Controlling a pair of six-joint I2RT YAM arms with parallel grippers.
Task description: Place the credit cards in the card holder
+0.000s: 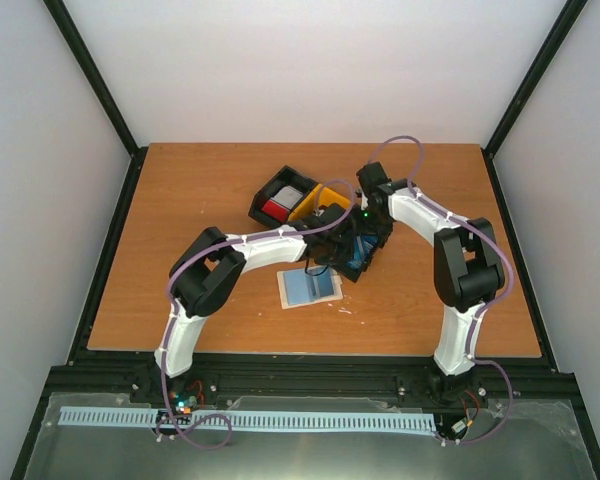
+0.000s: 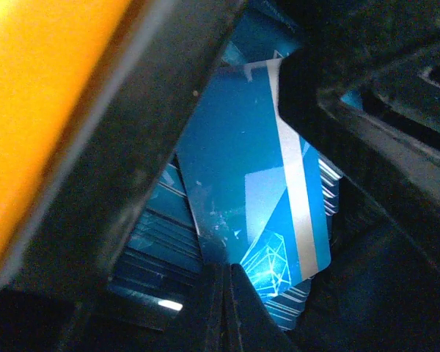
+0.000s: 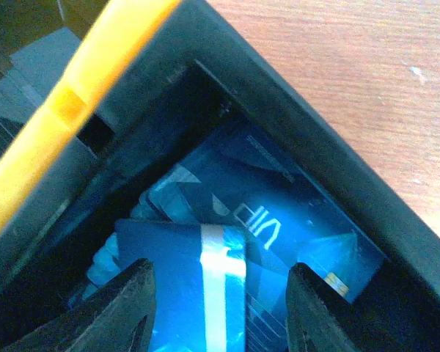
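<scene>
Blue cards lie in a black bin. Uppermost is a blue card with a pale stripe, seen in both wrist views. The tips of my left gripper are at that card's lower end, shut, with nothing visible between them. Over the same bin, my right gripper stands part open, one finger on each side of the striped card; contact cannot be told. The card holder, pale-edged with blue pockets, lies flat on the table in front of the bin. Both arms partly hide the bin from above.
A yellow bin adjoins the black one. Further left, another black bin holds red and grey items. The bin's raised wall borders the cards. Bare wooden table extends at left and right.
</scene>
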